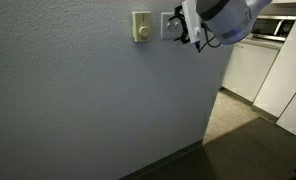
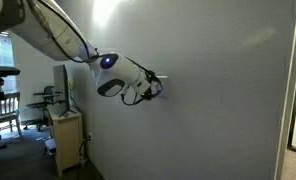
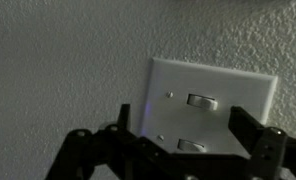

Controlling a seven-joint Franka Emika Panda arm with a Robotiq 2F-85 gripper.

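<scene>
A white switch plate [image 3: 170,105] with two toggles, an upper switch [image 3: 202,102] and a lower switch [image 3: 191,146], fills the middle of the wrist view. It appears tilted there and is fixed to the grey wall. My gripper is open in front of it, its dark fingers spread to either side with nothing held. In exterior view 1 the plate [image 1: 170,26] is partly covered by the gripper. Whether a finger touches the plate or a toggle, I cannot tell.
Left of the switch plate, a beige plate with a round knob [image 1: 142,27] is mounted on the wall. The wall [image 1: 78,90] is otherwise bare. In exterior view 2, a wooden cabinet [image 2: 68,140] and a chair [image 2: 43,105] stand at the left.
</scene>
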